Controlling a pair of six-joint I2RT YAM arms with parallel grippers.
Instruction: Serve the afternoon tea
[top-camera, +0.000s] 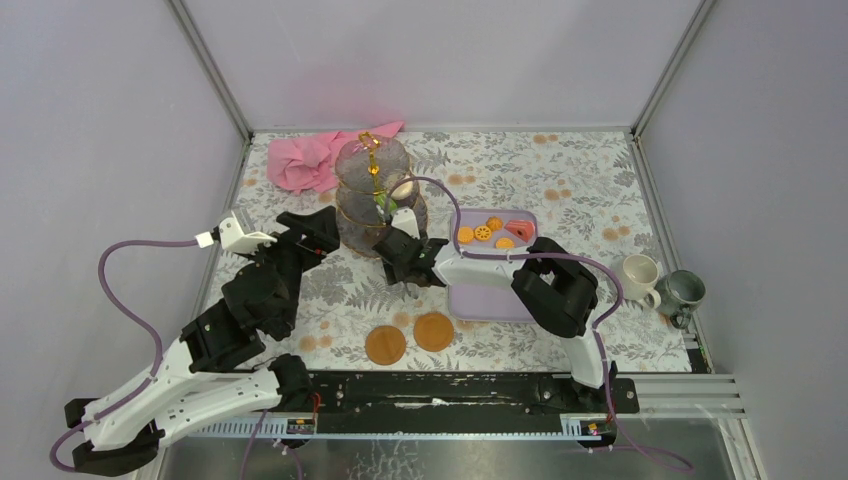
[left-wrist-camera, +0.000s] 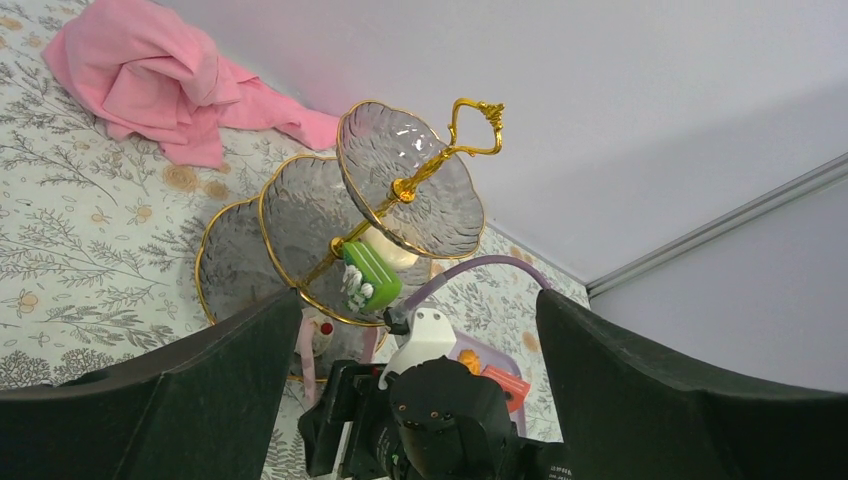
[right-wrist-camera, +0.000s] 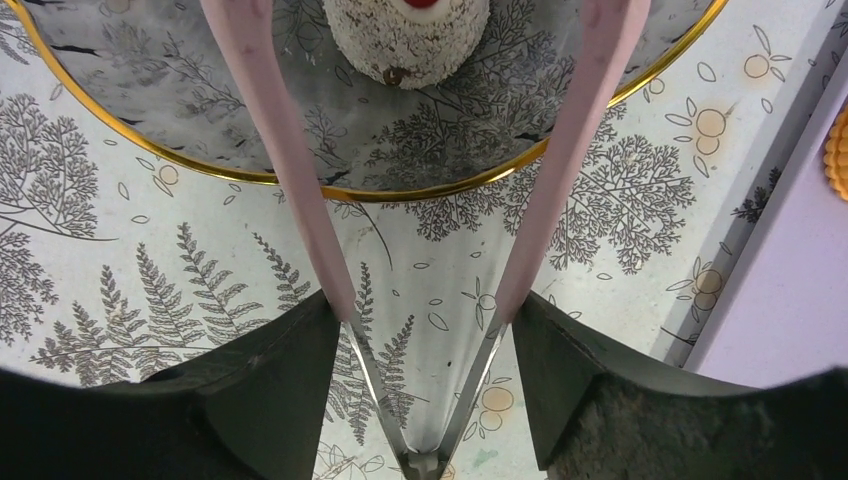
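Note:
A three-tier glass stand with gold rims stands at the back centre, holding a green cake and a cream item. On a lower plate lies a white coated cake with red on top, between the pink arms of the tongs my right gripper holds, which stand apart and show no clear contact with it. My right gripper is at the stand's front. My left gripper hangs open left of the stand.
A lilac tray of pastries lies right of the stand. Two mugs are at the far right, two wooden coasters at the front, a pink cloth at back left.

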